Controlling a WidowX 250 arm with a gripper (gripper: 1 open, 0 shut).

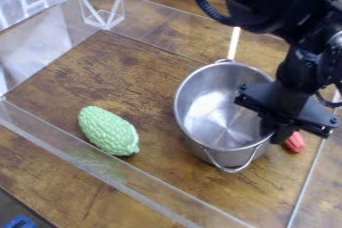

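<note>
A steel pot (214, 107) with wire handles stands on the wooden floor of a clear-walled area, right of centre. My black gripper (278, 122) is at the pot's right rim, its fingers shut; whether the thin rim lies between its fingers cannot be made out. A red object (295, 141) lies just right of the pot, partly hidden by the gripper. A green bumpy vegetable (107, 130) lies to the left.
Clear low walls (100, 187) border the area. A white stick-like piece (234, 44) stands behind the pot. The floor at the upper left is clear. Something blue (19, 221) is at the bottom left corner.
</note>
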